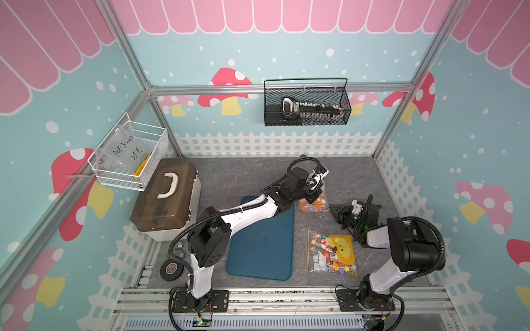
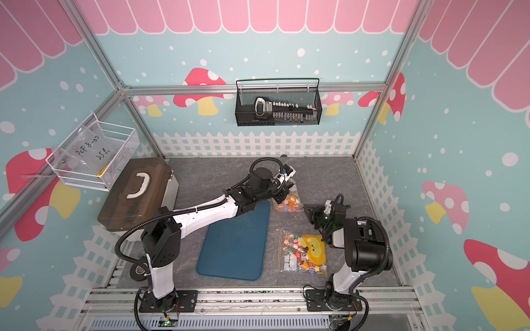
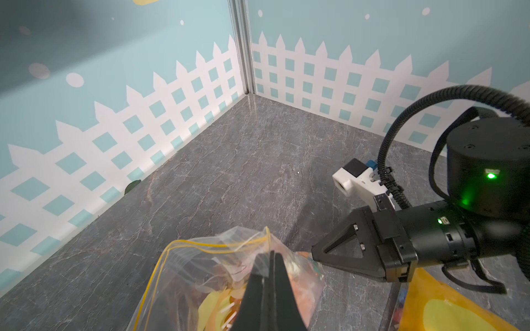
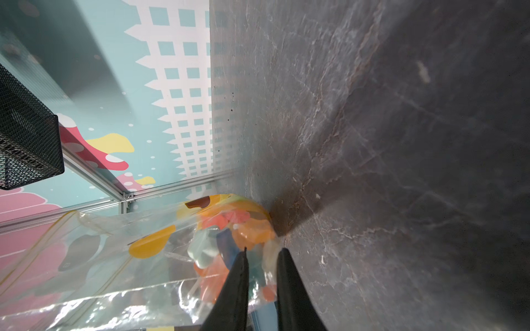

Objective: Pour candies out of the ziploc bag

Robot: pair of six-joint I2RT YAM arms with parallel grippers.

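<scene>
A clear ziploc bag [image 3: 220, 287] with a yellow zip line stands raised, colourful candies [image 4: 237, 226] low inside it. In the left wrist view, my left gripper is shut on the bag's side edge near the zip corner. My right gripper is partly open beside the lower end of the bag; its fingers have a narrow gap, with bag plastic visible through it. Whether that plastic lies between the fingertips or beyond them is unclear. From the top left, the bag [image 1: 313, 205] is partly covered by the left arm.
A second filled bag [image 1: 331, 252] with a yellow piece lies flat in front. The blue tray [image 1: 259, 248] sits under the left arm, bare. A brown-lidded box [image 1: 165, 193] stands at the left. Grey table is clear behind the right gripper.
</scene>
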